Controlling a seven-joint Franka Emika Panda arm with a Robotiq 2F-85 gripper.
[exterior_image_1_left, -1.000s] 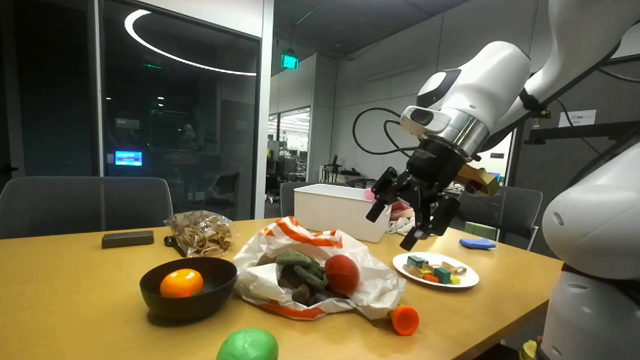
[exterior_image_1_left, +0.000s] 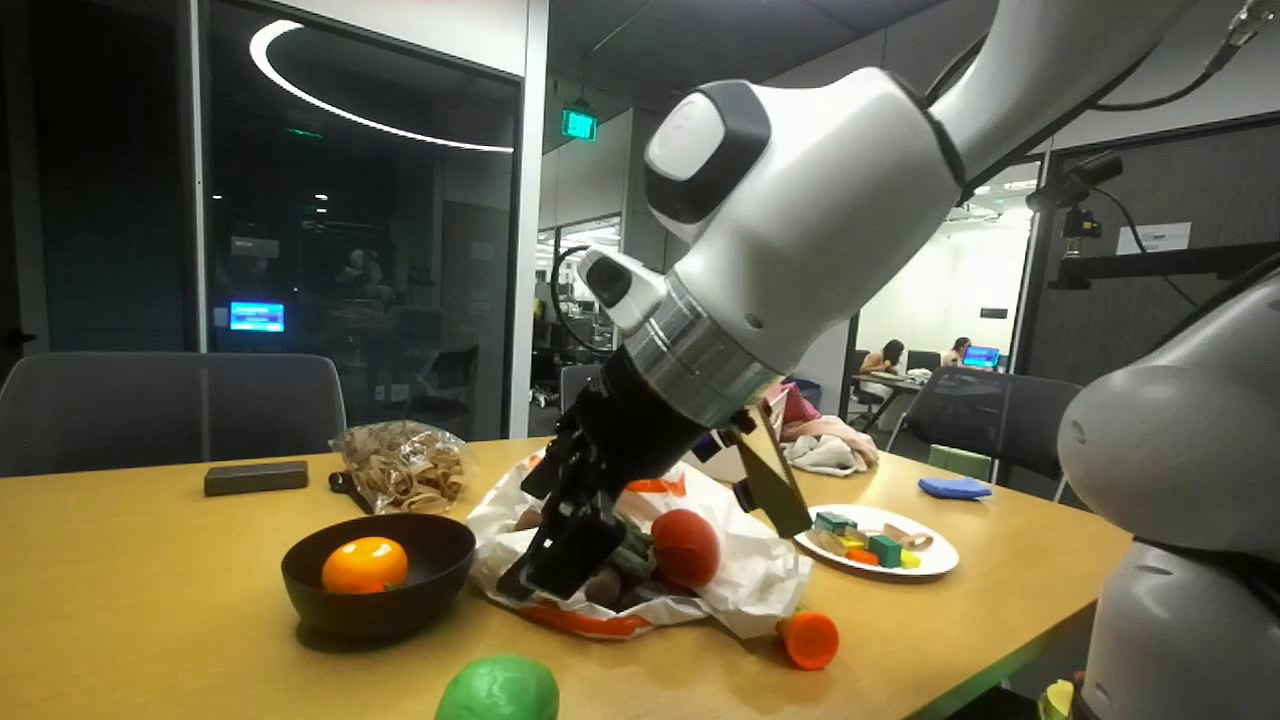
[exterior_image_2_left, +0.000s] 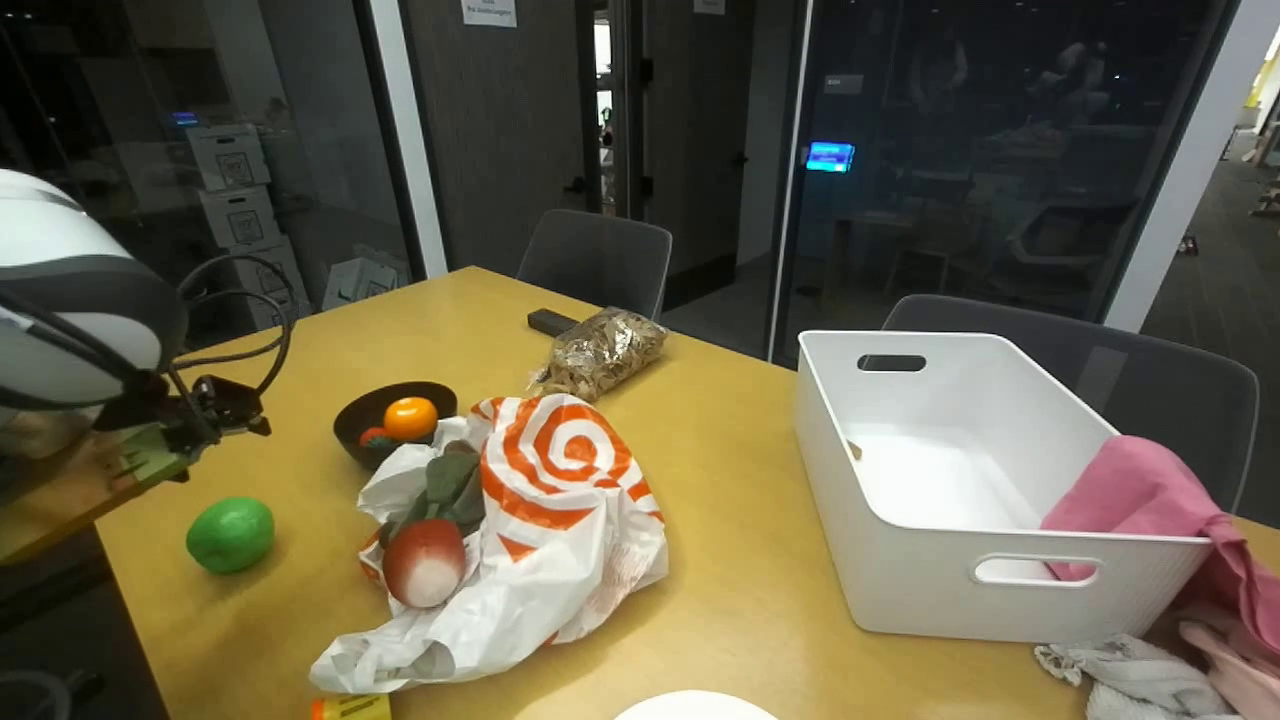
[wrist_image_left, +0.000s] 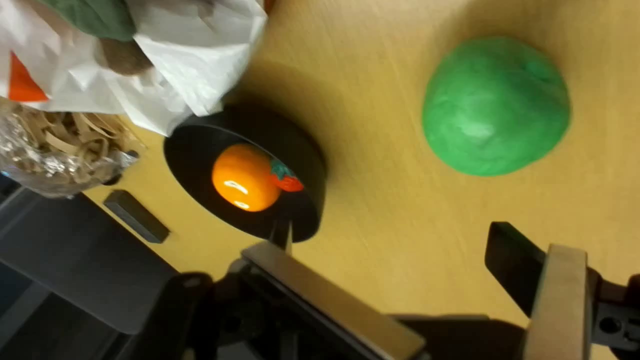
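Observation:
My gripper stands open above the table, its fingers wide apart and bare wood between them. Just beyond the fingertips in the wrist view lies a round green fruit (wrist_image_left: 496, 107), alone on the table; exterior view 2 has the same green fruit (exterior_image_2_left: 230, 535) near the left edge. A dark bowl (wrist_image_left: 312, 180) holds an orange fruit (wrist_image_left: 244, 177) and a small strawberry (wrist_image_left: 289, 181). Beside the bowl a white and orange plastic bag (exterior_image_2_left: 564, 564) lies open, with a red and white vegetable (exterior_image_2_left: 423, 564) and green produce (exterior_image_2_left: 451, 490) at its mouth.
A white bin (exterior_image_2_left: 960, 576) with pink cloth (exterior_image_2_left: 1116, 486) over its side stands on the table. A white plate (exterior_image_1_left: 939, 558) carries several small pieces. An orange-capped bottle (exterior_image_1_left: 811, 641) lies by the bag. Behind the bowl is a bag of pasta (exterior_image_1_left: 402, 468).
From near the plate, my arm has swung left and closer to the camera, and the gripper now covers part of the bag in exterior view 1. The table objects look unmoved.

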